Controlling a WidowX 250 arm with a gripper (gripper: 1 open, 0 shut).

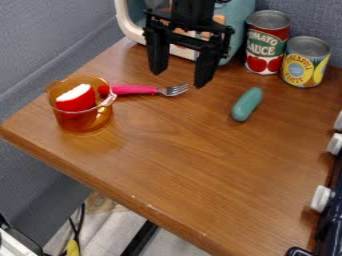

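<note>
My black gripper (179,66) hangs open at the top centre, its fingers spread over the table (174,170) with nothing visible between them, in front of a pale teal box-like appliance (131,20). An orange translucent cup (83,117) at the left holds a red and white item (76,98). Behind it lies a pink fork (140,89). A teal oblong object (247,104) lies right of centre. A tomato sauce can (266,43) and a yellow-labelled can (306,62) stand at the back right.
A black appliance with white knobs (322,215) runs along the right edge. The table's front and middle are clear. The floor and cables show beyond its lower left edge.
</note>
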